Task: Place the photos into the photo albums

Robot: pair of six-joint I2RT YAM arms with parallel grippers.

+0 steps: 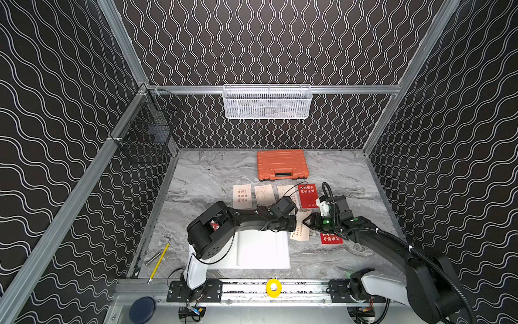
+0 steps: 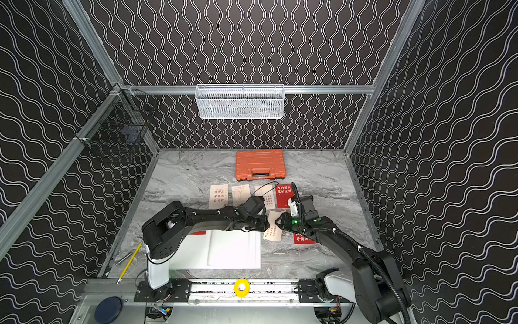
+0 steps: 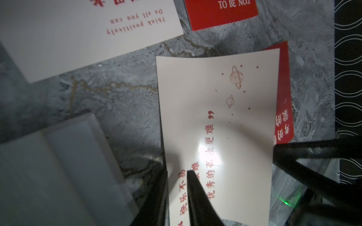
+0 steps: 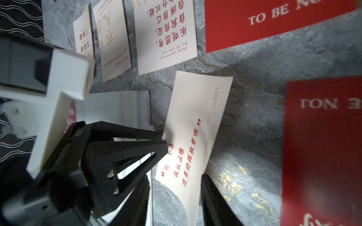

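A cream printed photo card (image 3: 241, 94) is held up between my grippers over the middle front, slightly bent. My left gripper is shut on its edge; in the right wrist view that gripper's black fingers reach onto the card. My right gripper grips the card's other end, which curls toward it. The open white photo album (image 1: 261, 251) lies under my left arm. More cream cards (image 1: 242, 194) lie in a row behind, with a red card (image 1: 308, 195) at the right end and another red card (image 1: 331, 239) under my right arm.
An orange case (image 1: 281, 162) lies at the back. A yellow pen-like tool (image 1: 159, 262) and metal tools are at the left front. A yellow tape roll (image 1: 273, 287) sits on the front rail. The table's left back is clear.
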